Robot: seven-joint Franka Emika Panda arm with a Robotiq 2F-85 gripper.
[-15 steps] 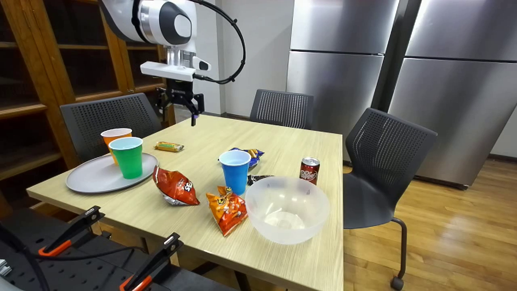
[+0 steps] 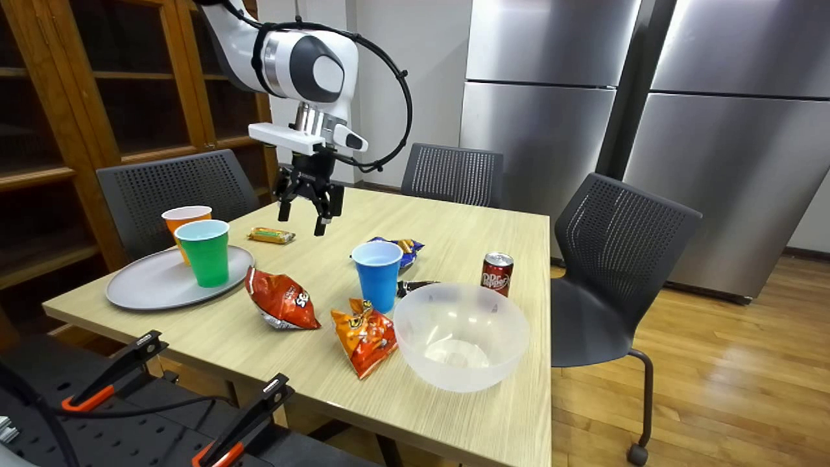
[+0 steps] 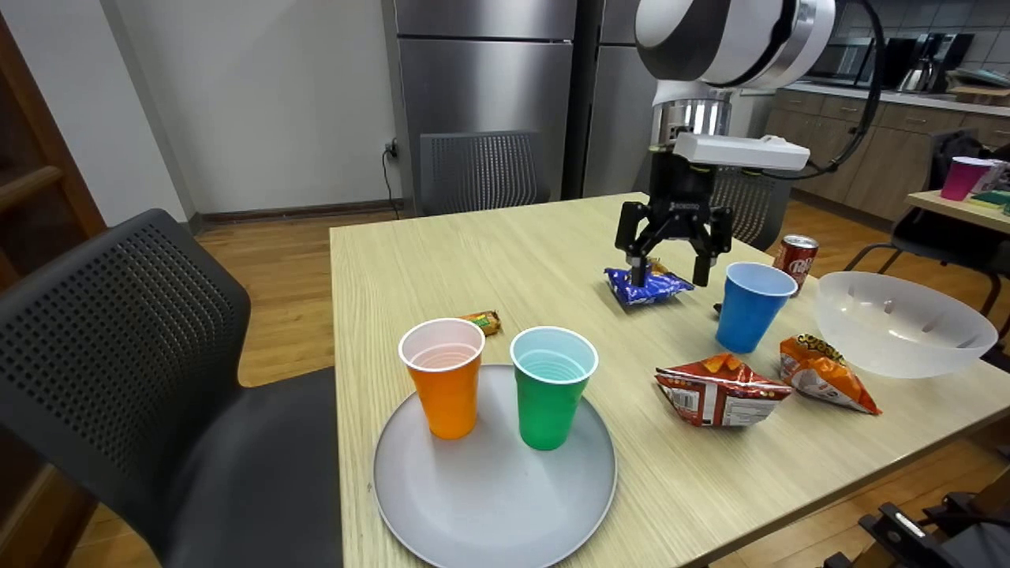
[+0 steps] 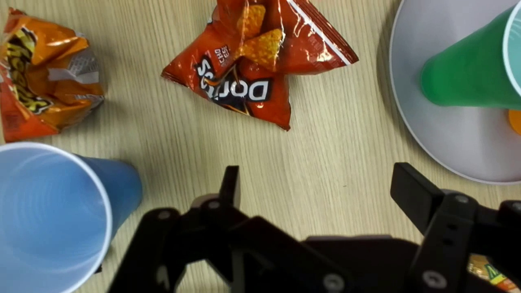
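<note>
My gripper hangs above the table, open, with bare tabletop showing between its fingers in the wrist view. A red Doritos bag lies ahead of the fingers in that view. To the left are a blue cup, standing upright, and an orange Cheetos bag. On a grey plate stand an orange cup and a green cup. A small gold-wrapped bar rests behind the plate. Behind the blue cup lies a blue snack bag.
A frosted, empty bowl sits near the table's right front corner. Beyond it stands a Dr Pepper can, with a dark-wrapped bar partly hidden between bowl and cup. The table's far middle is clear. Chairs surround the table.
In exterior view 1 my gripper has come lower and to the right, nearer the tabletop. The objects on the table have stayed where they were.
</note>
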